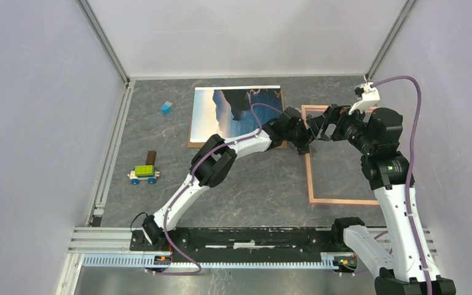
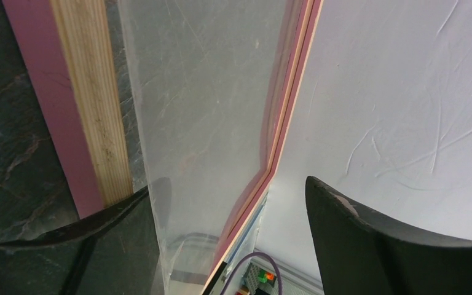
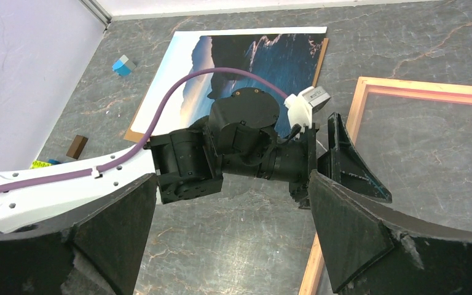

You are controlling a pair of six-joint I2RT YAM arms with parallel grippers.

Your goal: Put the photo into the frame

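The photo, a coast scene with dark cliffs, lies at the back centre on a brown board. To its right lies the wooden frame, with a clear sheet inside its bars. My left gripper is open at the frame's left bar; in its wrist view a wooden bar and the sheet's edge run near one finger. Whether that finger touches the sheet, I cannot tell. Above the frame's back left part, my right gripper stands open, nothing in it.
A small blue block lies at the back left. Nearer the front left are a toy cart and a dark brown block. Grey table shows bare in front of the photo. Both grippers are close together.
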